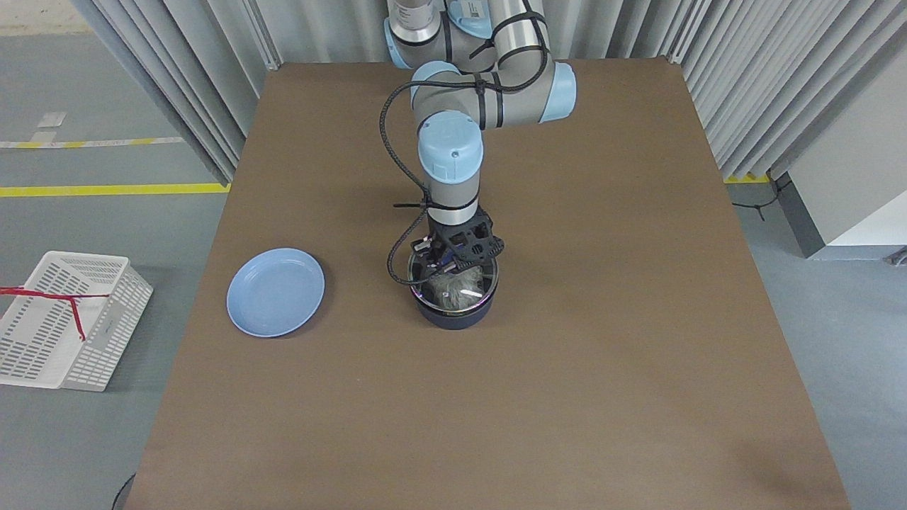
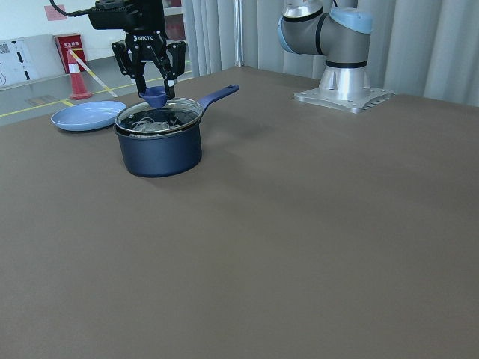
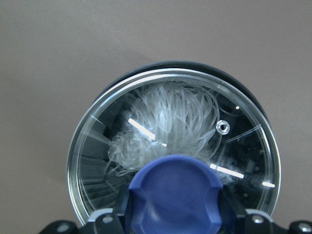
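A dark blue pot (image 2: 161,153) with a long handle stands on the brown table, covered by a glass lid (image 3: 107,161) with a blue knob (image 3: 175,195); pale noodle-like strands show through the glass. The lid sits slightly off the pot's rim in the wrist view. My gripper (image 2: 153,86) is over the lid, shut on the blue knob from both sides. In the front view the gripper (image 1: 455,255) hides much of the knob.
A light blue plate (image 1: 274,292) lies left of the pot. A white basket (image 1: 102,340) stands on the floor beside the table (image 1: 595,382). Much of the table around is bare, especially to the right and front.
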